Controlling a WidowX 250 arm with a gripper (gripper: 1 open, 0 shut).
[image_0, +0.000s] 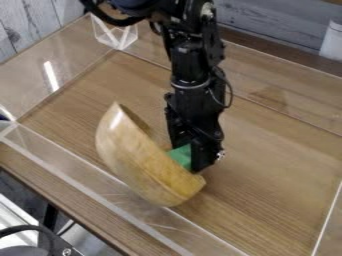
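A large wooden bowl (140, 160), tipped onto its side, lies near the front-left of the table. My black gripper (199, 149) reaches down from above at the bowl's right, low over a green object (183, 156) that rests against the bowl's inner side. The gripper looks closed around the green object, though its fingertips are partly hidden and hard to make out.
The wooden table (274, 190) is mostly clear to the right and at the back left. Clear low walls edge it. A white object (334, 38) stands at the back right, and a clear plastic piece (114, 35) at the back left.
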